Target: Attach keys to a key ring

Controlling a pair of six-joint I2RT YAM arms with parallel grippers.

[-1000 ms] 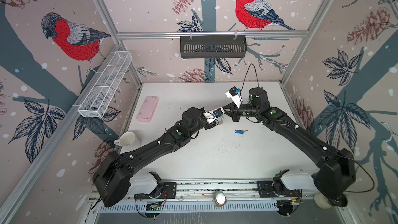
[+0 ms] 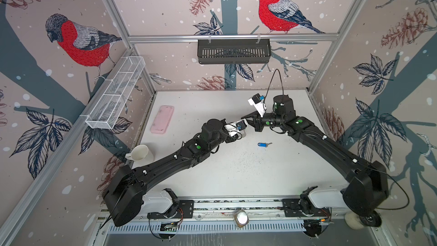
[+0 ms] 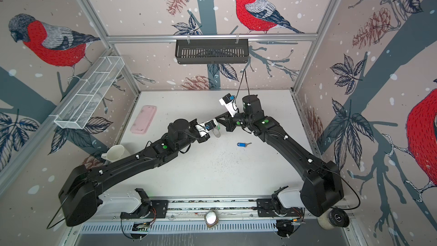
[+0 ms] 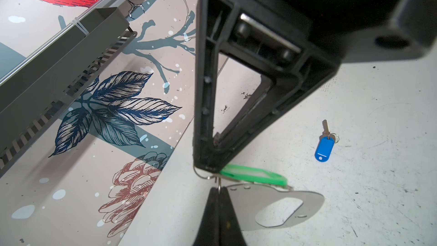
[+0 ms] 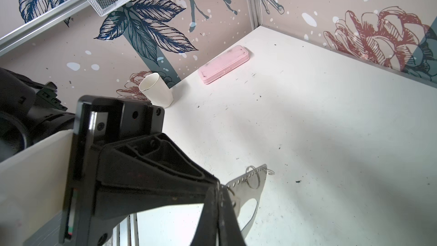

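Observation:
A metal plate [image 4: 245,200] with a large opening and small holes along one edge hangs in the air between my two grippers. A green tag [image 4: 255,175] lies just above it. Wire rings [image 5: 252,177] sit at the plate's far end. In the left wrist view, my left gripper is shut, with a thin wire showing at the seam of its tips. Right above it comes the tip of my right gripper, which is shut; what it pinches is hidden. A key with a blue tag [image 4: 324,148] lies on the table.
On the left side of the table are a pink case [image 2: 162,119] and a white mug [image 2: 142,155]. A dark basket [image 2: 234,52] hangs at the back and a white wire rack [image 2: 116,92] on the left. The front of the table is clear.
Both arms stay almost in place, the gripper tips still close together. My right gripper has shifted very slightly, and less of the green shows between the grippers from the top left.

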